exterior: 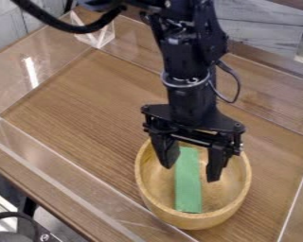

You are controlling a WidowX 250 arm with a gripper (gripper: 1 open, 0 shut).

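Note:
My black gripper [191,161] hangs open over a round yellow bowl [214,215], its two fingers reaching down either side inside the rim. A long green block [187,194] lies in the bowl below and between the fingers; its far end is partly hidden by the gripper. I cannot tell whether the fingers touch it.
The wooden table [72,113] is mostly clear to the left and behind. A clear plastic object [96,32] stands at the back left. The table's edge and some black cables [18,216] are at the lower left.

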